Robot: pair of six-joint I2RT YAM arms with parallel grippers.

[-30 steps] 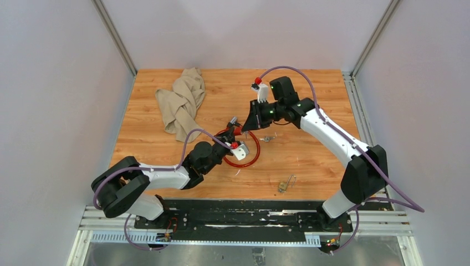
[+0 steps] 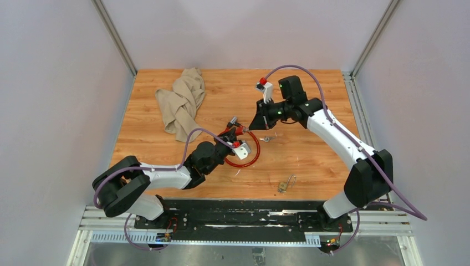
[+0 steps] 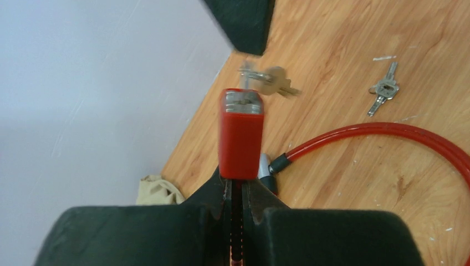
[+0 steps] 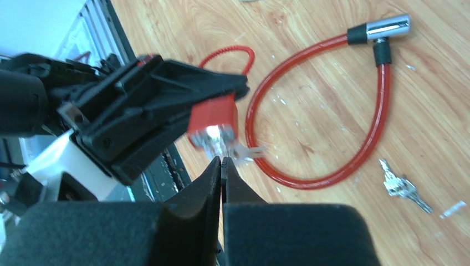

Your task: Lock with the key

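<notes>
My left gripper is shut on a red padlock [image 3: 240, 144], held upright in the left wrist view. Keys [image 3: 277, 80] hang at its metal top, blurred, one apparently inserted. My right gripper is shut with nothing visible between its fingers, just beside the padlock and keys; in the top view it is at the padlock's right [image 2: 250, 128]. A red cable lock [image 4: 377, 111] with a chrome head [image 4: 388, 27] lies looped on the table below. A separate pair of keys [image 4: 403, 185] lies to its right.
A beige cloth [image 2: 180, 102] lies at the back left. A brass padlock [image 2: 282, 186] lies near the front right edge. The wooden table [image 2: 316, 160] is otherwise mostly clear.
The right arm has shifted slightly to the right, away from the padlock held in my left gripper. The left arm has hardly moved.
</notes>
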